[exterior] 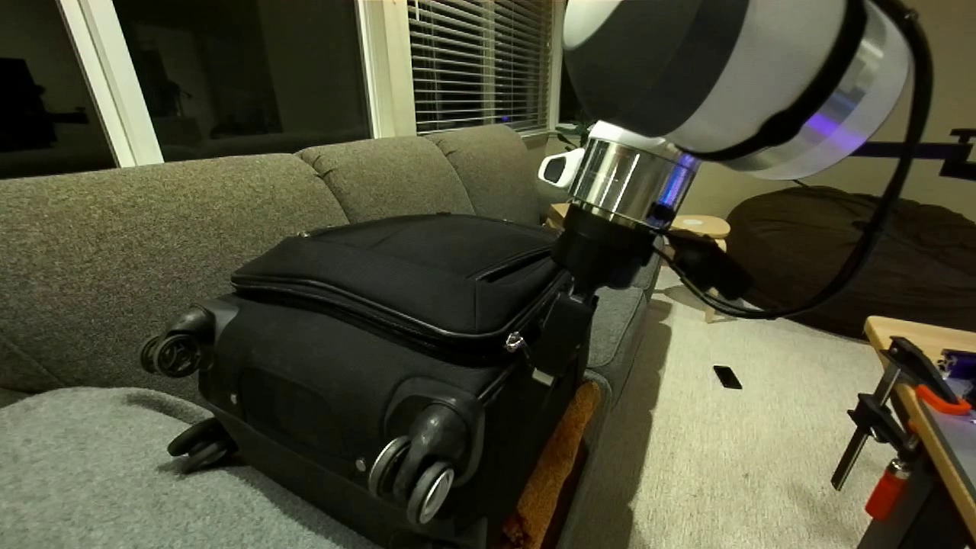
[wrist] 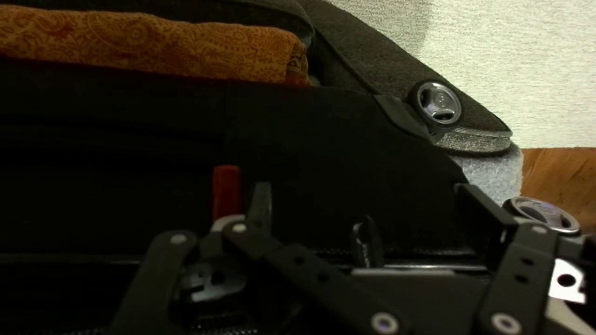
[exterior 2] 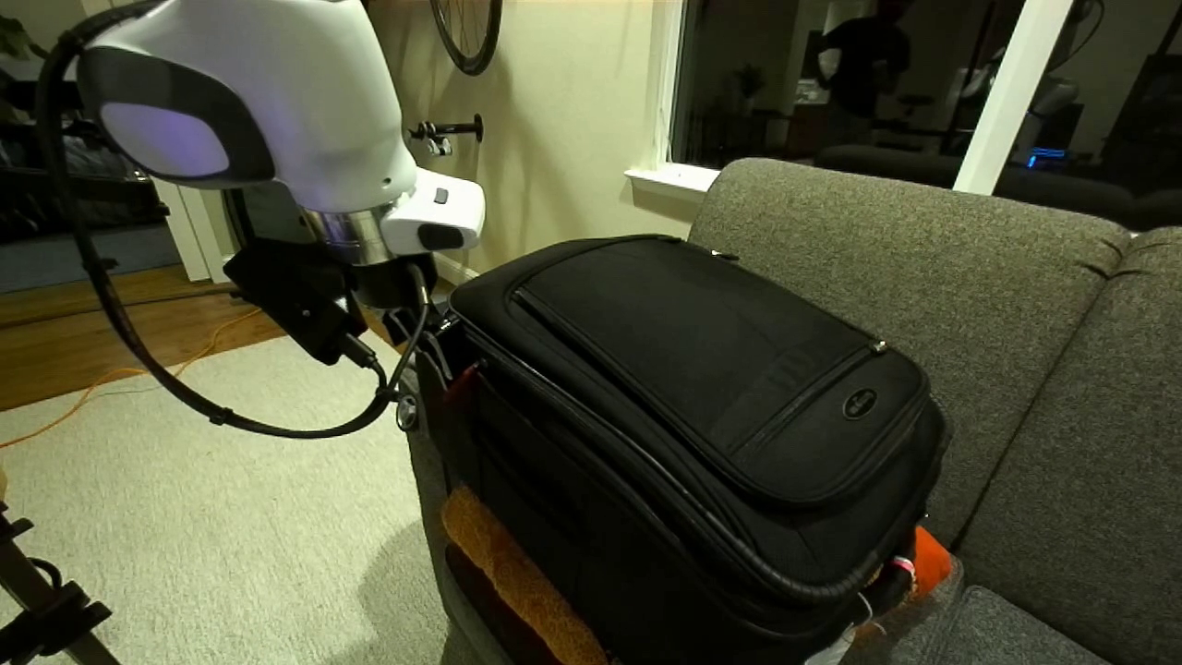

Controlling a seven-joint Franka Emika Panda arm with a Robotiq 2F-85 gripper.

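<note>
A black soft-sided suitcase [exterior: 384, 284] lies on its back on the couch, its zipped front panel facing up. My gripper is open at the suitcase's side, near the wheel end. A dark zipper pull [wrist: 367, 245] shows between the spread fingers in the wrist view, close to the zipper line [wrist: 441, 267]; whether anything touches it I cannot tell. Beside the left finger [wrist: 261, 204] is a small red strip [wrist: 226, 192]. In exterior view 1 a shiny zipper pull [exterior: 515, 341] sits at the suitcase corner, left of the gripper.
An orange patterned cloth [exterior 2: 510, 576] lies along the suitcase's lower side at the couch edge. Suitcase wheels [exterior: 430, 491] stick out near the arm. The couch back [exterior: 165, 238] rises behind. Open carpet [exterior: 723, 457] lies beside the couch, with a clamped table [exterior: 915, 366] farther right.
</note>
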